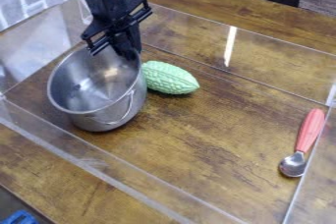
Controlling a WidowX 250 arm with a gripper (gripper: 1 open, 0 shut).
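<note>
A steel pot [92,105] with a wire handle sits at the left of the wooden table. My black gripper [129,53] reaches down from the top to the pot's upper right rim; its fingertips are small and partly lost against the dark rim, so their state is hard to see. A pale green textured vegetable, like a bitter melon [171,79], lies just right of the pot. At the far right lies a scoop with a red handle [311,130] and a metal bowl.
Clear plastic sheets or panels border the work area on the wooden table [217,164]. The middle and front of the table are mostly bare. A small blue object [16,218] shows at the front left corner.
</note>
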